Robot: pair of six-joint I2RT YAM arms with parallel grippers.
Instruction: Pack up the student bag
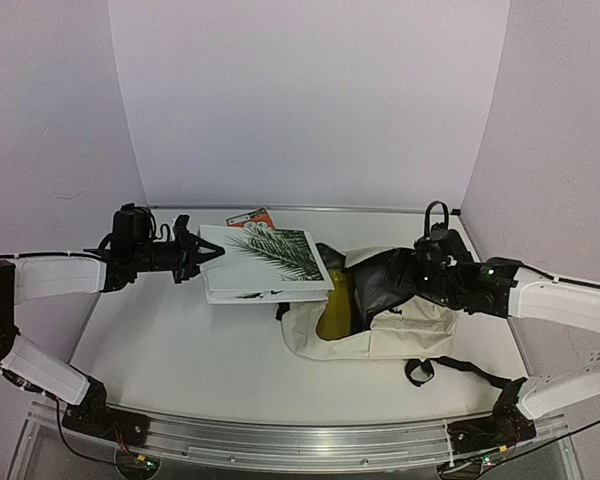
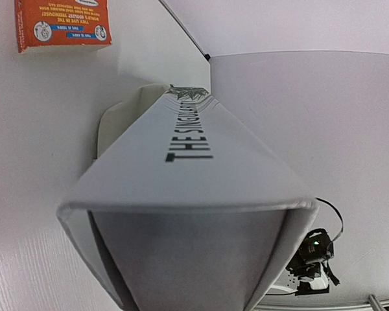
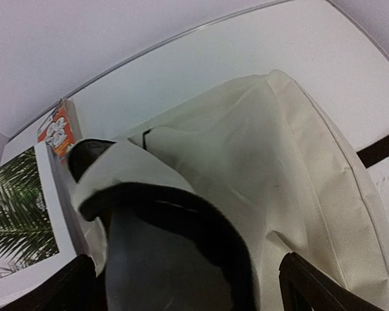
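Observation:
A white binder-like box with a palm-leaf cover and "THE SINGULAR…" on its spine is held up by my left gripper, shut on its left end. Its right end reaches over an open cream student bag, whose dark lining and olive inside show in the top view. My right gripper is over the bag's right part, by the dark-edged flap; in the right wrist view its fingers stand apart at the bottom, with nothing clearly held.
An orange book lies at the back, behind the white box. A black strap trails from the bag's front right. The table's left and front left are clear.

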